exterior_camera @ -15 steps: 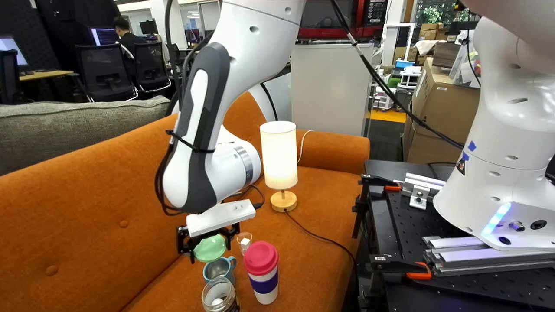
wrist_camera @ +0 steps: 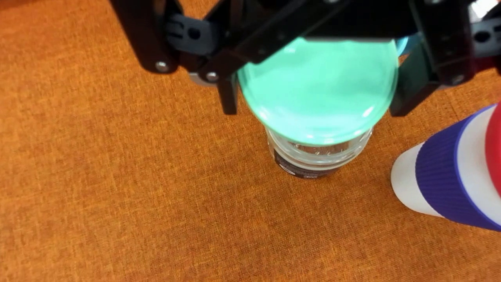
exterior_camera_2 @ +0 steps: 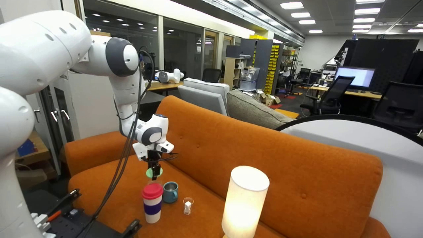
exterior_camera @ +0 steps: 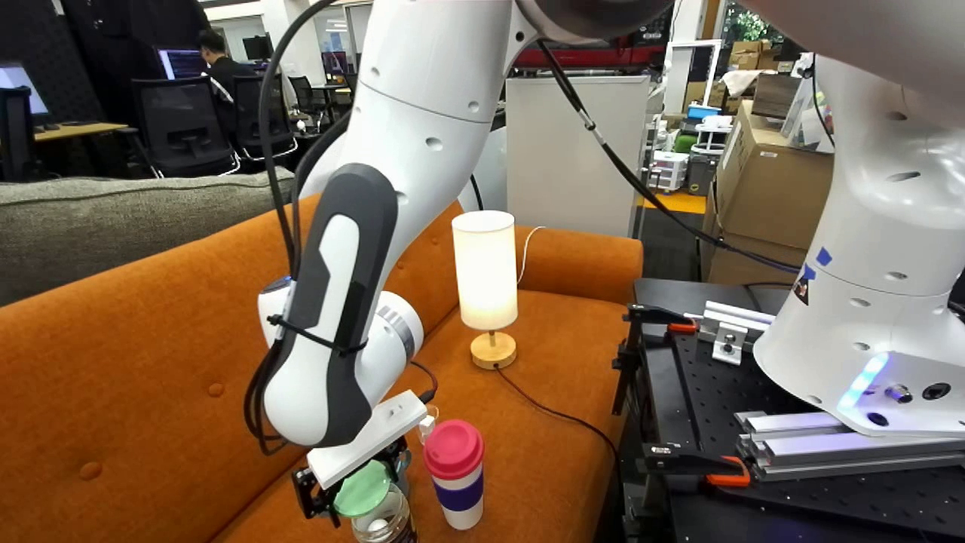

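A pale green round lid [exterior_camera: 363, 489] is gripped at its sides by my gripper, with one dark finger [wrist_camera: 228, 96] on the left and the other on the right. Below the lid stands the open glass jar [wrist_camera: 324, 157], a dark label round its side. From the wrist the lid covers most of the jar's mouth, leaving only the near rim in sight. In exterior view 1 the lid overlaps the far side of the jar's mouth [exterior_camera: 378, 517]. Whether lid and rim touch, I cannot tell. A white piece shows inside the jar.
A white tumbler with red top and purple band [exterior_camera: 461, 489] stands close beside the jar. Near it are a blue mug [exterior_camera_2: 170, 194] and a small glass [exterior_camera_2: 188, 207] holding something white. A lit lamp [exterior_camera: 485, 271] stands further along the orange sofa [exterior_camera_2: 277, 158].
My gripper has come down and toward the near side with the lid still held, from beyond the blue mug to over the jar. The jar, mug and tumbler have not moved.
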